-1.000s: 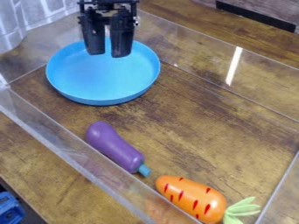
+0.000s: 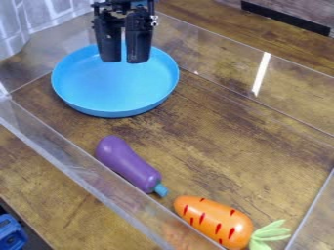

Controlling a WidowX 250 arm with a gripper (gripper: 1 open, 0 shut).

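A black gripper (image 2: 124,44) hangs at the top over a round blue plate (image 2: 115,93), its two fingers apart with nothing seen between them. A purple toy eggplant (image 2: 128,164) lies on the wooden table below the plate. An orange toy carrot (image 2: 216,221) with green leaves lies at the bottom right.
Clear acrylic walls (image 2: 78,176) border the wooden work area (image 2: 235,127), whose right half is mostly free. A blue object (image 2: 8,234) shows at the lower left, outside the wall.
The gripper has shifted very slightly. The plate, eggplant and carrot have not moved.
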